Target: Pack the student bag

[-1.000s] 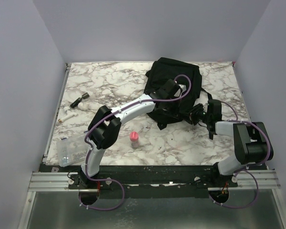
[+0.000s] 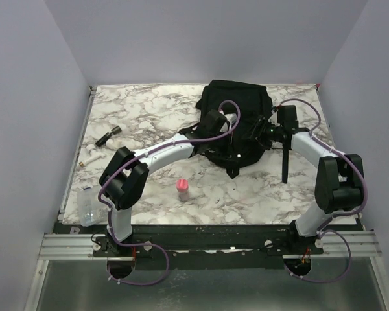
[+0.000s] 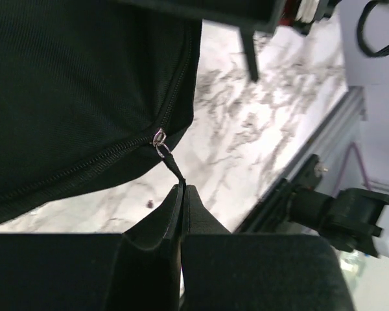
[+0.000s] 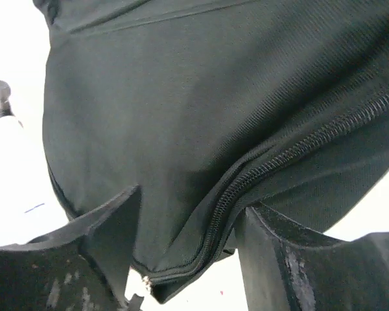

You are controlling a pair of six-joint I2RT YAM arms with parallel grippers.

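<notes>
The black bag [image 2: 236,97] lies at the back centre of the table. Over its front part, my left gripper [image 2: 230,133] is shut; in the left wrist view its fingertips [image 3: 183,193] meet on the strap pull of a zipper slider [image 3: 161,142]. At the bag's right side is my right gripper [image 2: 262,133]; in the right wrist view its two fingers stand apart against the black fabric [image 4: 149,110] and a zipper seam, blurred, so whether cloth is between them is unclear.
A pink-topped bottle [image 2: 182,189] stands front centre. A dark marker-like item [image 2: 107,136], a white stick [image 2: 91,157] and a clear plastic case [image 2: 91,206] lie at the left. Front middle table is mostly clear.
My left gripper has moved left compared with a second ago. The right gripper has moved up and left, and the bag's front has shifted.
</notes>
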